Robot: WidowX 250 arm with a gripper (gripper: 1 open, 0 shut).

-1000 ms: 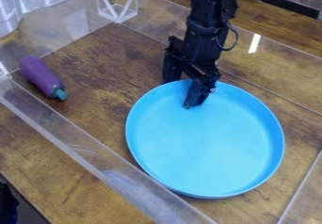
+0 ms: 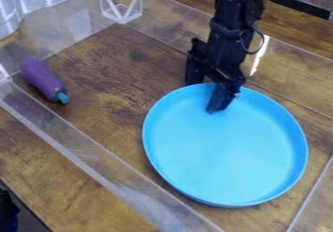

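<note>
My black gripper (image 2: pixel 213 88) is open at the back-left rim of a large bright blue round plastic plate or tray (image 2: pixel 224 148), its fingers reaching down over the rim. Whether anything dark lies between the fingers is hard to tell. A purple eggplant-like object (image 2: pixel 42 78) with a teal tip lies at the far left, well apart from the gripper.
The wooden floor (image 2: pixel 111 60) is clear between the purple object and the blue plate. Clear plastic walls run along the left and front-left, and a clear plastic corner bracket stands at the back left.
My gripper and the blue plate have moved to the right, the plate shifting along with the fingers. The purple object has stayed in place.
</note>
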